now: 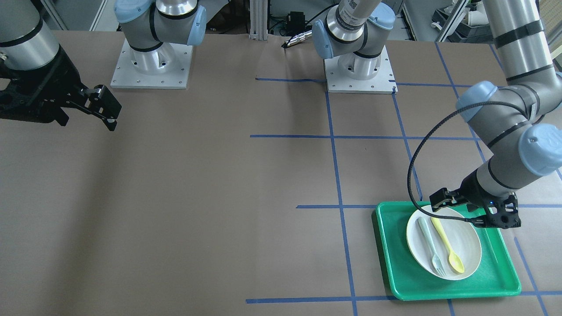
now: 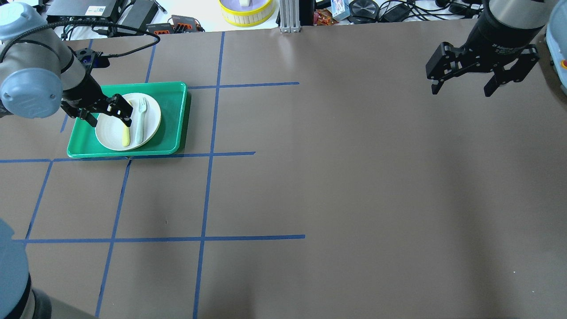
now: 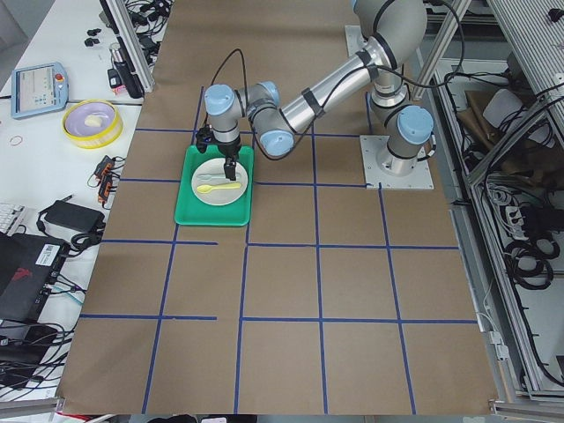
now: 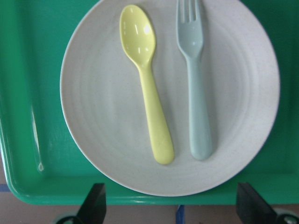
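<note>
My gripper hangs low over the green tray (image 1: pixel 392 263) at its far side in the front view, with its fingers apart and nothing between them. A white plate (image 4: pixel 93 102) sits in the tray. On it lie a yellow spoon (image 4: pixel 154 112) and a pale blue fork (image 4: pixel 197 112), side by side, just ahead of the fingers in the left wrist view.
A second black gripper (image 2: pixel 478 71) hangs over the right of the top view. The middle of the table (image 2: pixel 345 175), marked with blue tape lines on one side, is clear. A yellow round container (image 3: pixel 92 137) stands on the white side bench.
</note>
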